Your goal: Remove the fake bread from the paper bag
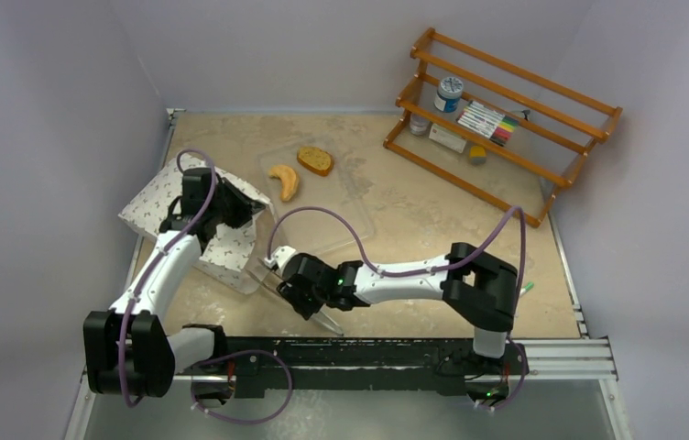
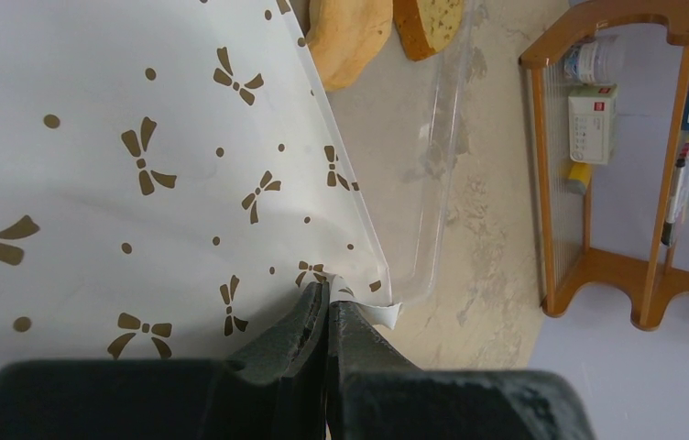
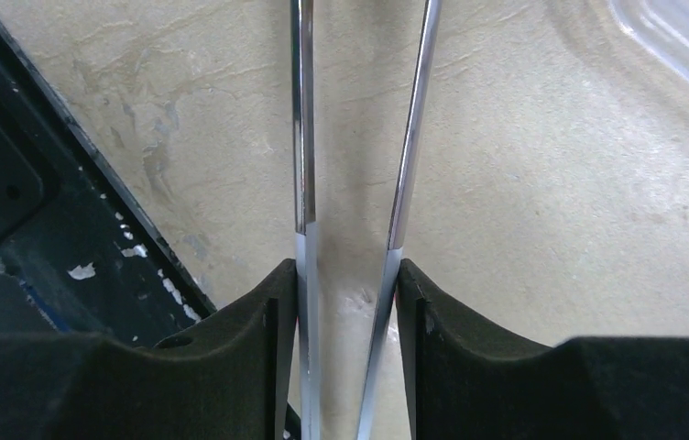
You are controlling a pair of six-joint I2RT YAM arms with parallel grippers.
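Observation:
The white paper bag [image 1: 153, 203] with brown bow prints lies on its side at the left, its mouth facing right. My left gripper is shut on the bag's rim, and the paper curls around the fingertips. My right gripper has its fingers against the outer sides of metal tongs [image 3: 405, 183], whose two arms stand apart with nothing visible between them. In the top view the tongs [image 1: 329, 324] reach toward the bag's mouth. A curved bread [image 1: 284, 181] and a bread slice [image 1: 315, 160] lie on the clear tray [image 1: 359, 206]. The bag's inside is hidden.
A wooden rack [image 1: 515, 69] with a jar [image 1: 448, 93], markers [image 1: 487, 123] and a small box [image 1: 447, 137] stands at the back right. The table's middle right is free. A green-tipped pen [image 1: 526, 289] lies beside the right arm.

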